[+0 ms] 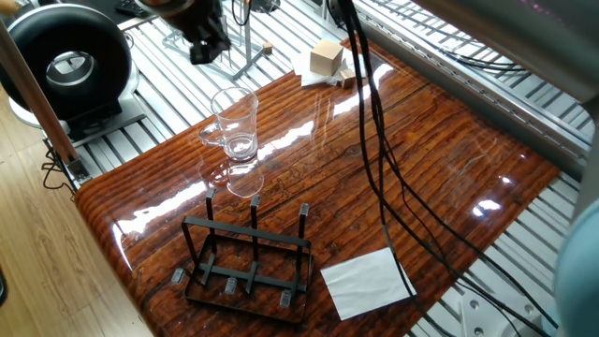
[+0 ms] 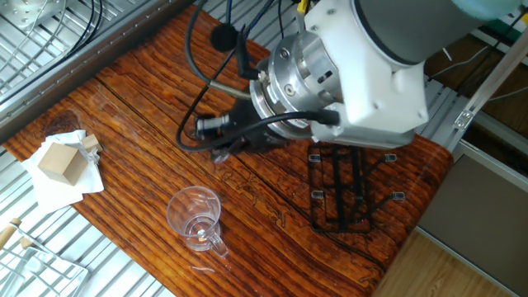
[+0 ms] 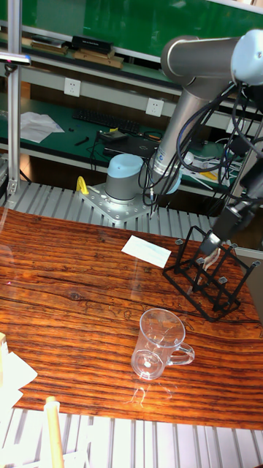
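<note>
A clear glass mug [image 1: 238, 126] stands upright on the glossy wooden table; its handle [image 3: 183, 355] points right in the third view. Near one corner of the table is a black metal rack [image 1: 248, 271] with upright prongs. My gripper [image 2: 216, 142] hangs above the table, apart from the mug [image 2: 196, 219]. At the top edge of the first view the gripper [image 1: 210, 49] shows dark and blurred, and in the third view it overlaps the rack [image 3: 222, 292]. Whether its fingers are apart or together does not show clearly.
A white sheet [image 1: 368, 283] lies flat beside the rack. A wooden block [image 1: 326, 57] and a smaller one [image 1: 348, 79] rest on white paper at the table's edge. Black cables [image 1: 379, 140] hang from the arm across the first view. Much of the table is clear.
</note>
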